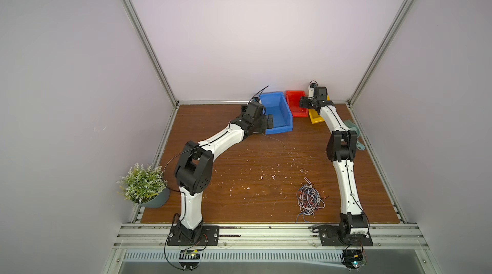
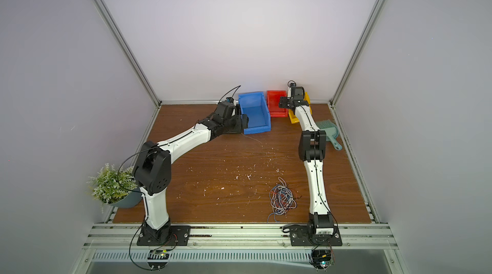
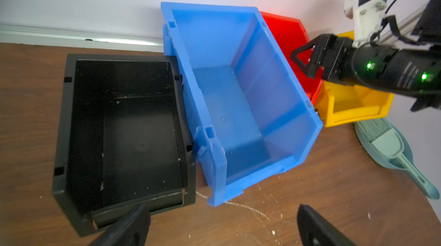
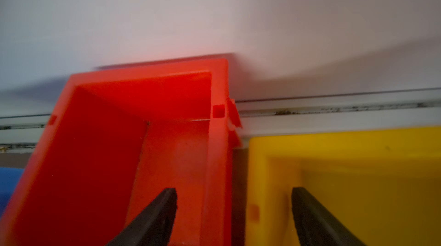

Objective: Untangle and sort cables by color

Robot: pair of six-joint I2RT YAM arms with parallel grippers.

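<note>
A tangled bundle of white, blue and red cables [image 1: 309,199] lies near the front edge of the table, right of centre, with neither gripper near it. Along the back wall stand a black bin [image 3: 137,131], a blue bin [image 3: 229,108], a red bin [image 4: 179,154] and a yellow bin [image 4: 349,149]; all show empty where visible. My left gripper is open above the front of the black and blue bins, holding nothing. Over the gap between red and yellow bins, my right gripper has its fingers apart with nothing between them.
A green dustpan and brush [image 3: 390,147] lie right of the yellow bin. One thin cable strand [image 1: 274,138] lies in front of the blue bin. A potted plant [image 1: 143,184] stands at the left edge. The middle of the table holds only small scraps.
</note>
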